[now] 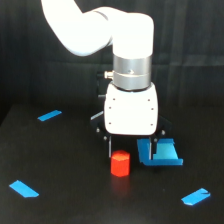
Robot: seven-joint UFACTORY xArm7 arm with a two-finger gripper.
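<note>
A red block (120,164) stands on the dark table, just below the white gripper (131,148). The gripper hangs over the table with its dark fingers pointing down on either side, apart from one another, above and behind the block. A blue square tray (169,159) sits to the right of the block, partly behind the right finger.
Blue tape strips lie on the table at the left rear (50,115), front left (24,189) and front right (196,196). The rest of the dark table is clear, with a dark backdrop behind.
</note>
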